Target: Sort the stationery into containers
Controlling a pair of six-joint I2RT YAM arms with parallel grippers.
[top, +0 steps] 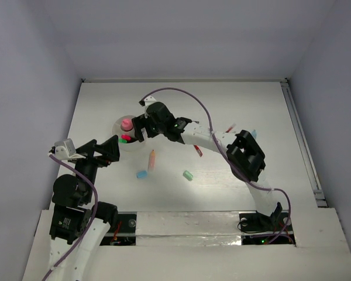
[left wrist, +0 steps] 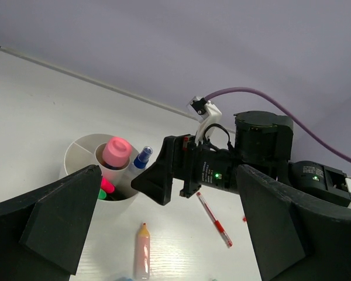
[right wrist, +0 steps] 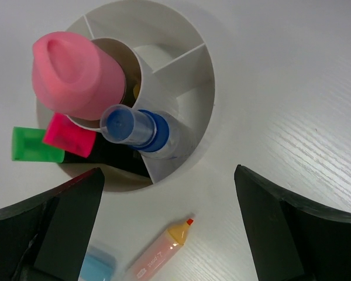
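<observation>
A white divided holder (right wrist: 181,70) at the back left contains a pink piece (right wrist: 76,76), green (right wrist: 35,144) and red (right wrist: 67,134) capped items and a clear blue-banded item (right wrist: 126,126). My right gripper (top: 139,130) stands open just right of it, nothing between its fingers. My left gripper (top: 108,151) is open at the lower left. Loose on the table lie an orange-tipped pink marker (left wrist: 142,254), a small blue item (top: 141,174), a small green item (top: 188,175) and a red-and-white pen (left wrist: 216,222).
More items, a red one (top: 230,128) and a light blue one (top: 254,134), lie at the right, partly behind the right arm. The table's right side (top: 281,152) is mostly clear, as is its back. Grey walls surround the table.
</observation>
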